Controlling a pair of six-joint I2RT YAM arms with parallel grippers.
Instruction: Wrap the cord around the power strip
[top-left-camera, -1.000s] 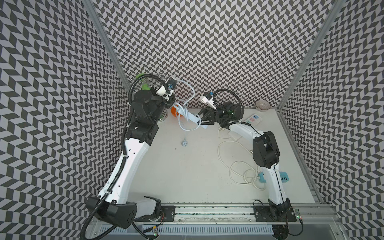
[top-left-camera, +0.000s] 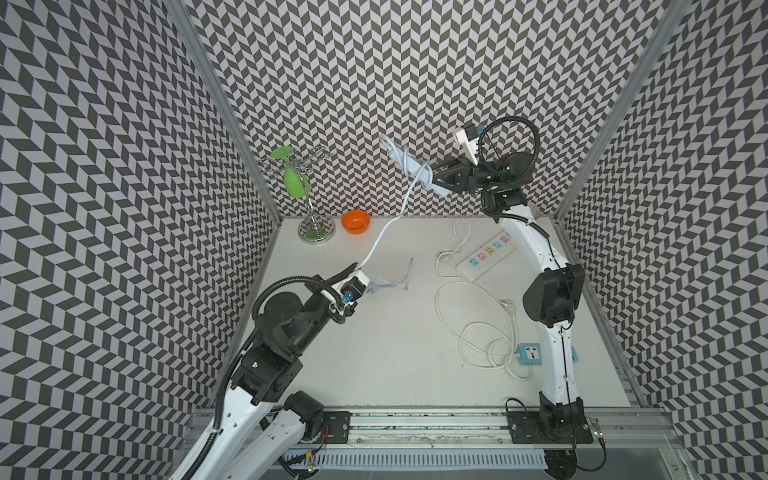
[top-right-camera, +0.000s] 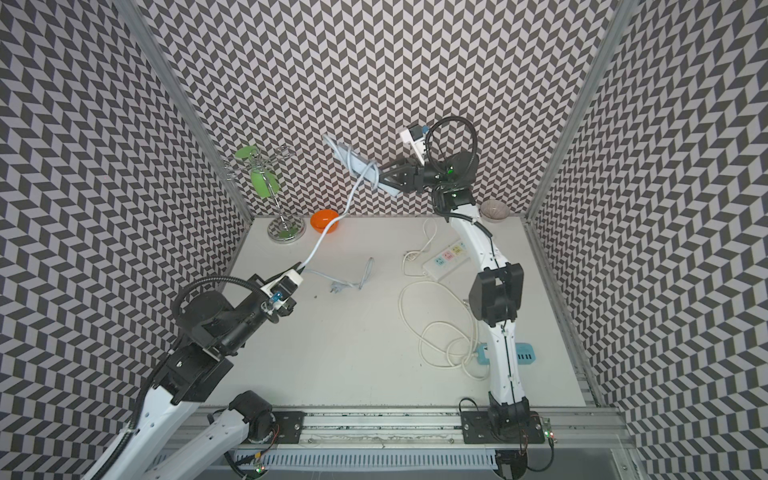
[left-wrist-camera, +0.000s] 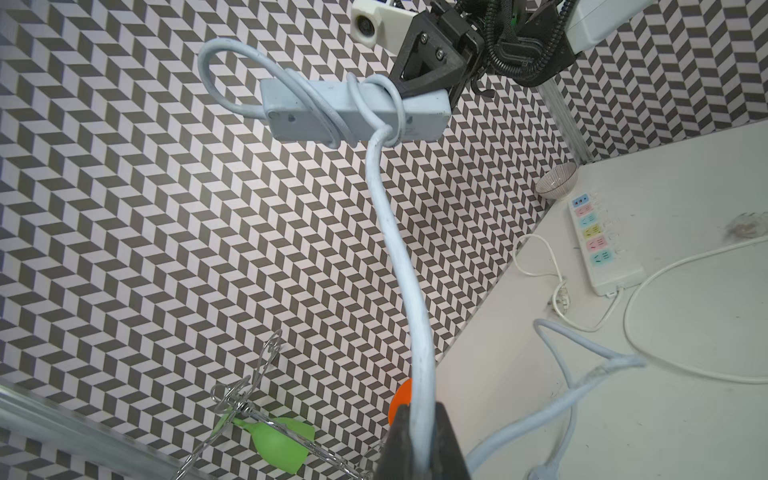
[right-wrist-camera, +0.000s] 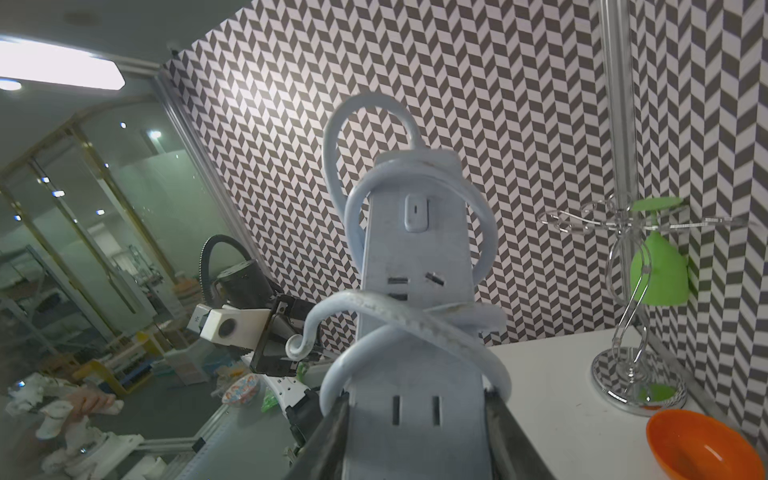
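A pale blue power strip (right-wrist-camera: 416, 272) is held up above the table by my right gripper, shut on its near end. Loops of its cord (right-wrist-camera: 400, 320) go around the body, and one loose loop stands out past the far end. From the strip the cord (left-wrist-camera: 408, 288) runs taut down to my left gripper, which is shut on it. Beyond that grip the cord's tail (top-left-camera: 392, 281) drops to the table, where its plug (top-right-camera: 340, 286) lies.
On the right lie a white power strip (top-left-camera: 488, 254) with its white cord (top-left-camera: 464, 328) and a blue power block (top-left-camera: 529, 353). An orange bowl (top-left-camera: 356, 221) and a chrome stand with green items (top-left-camera: 316, 230) are at the back left. The table's front middle is clear.
My left gripper came down and toward the front, pulling the cord straight. My right gripper rose and moved back to the right with the strip. The slack loop around the strip has tightened.
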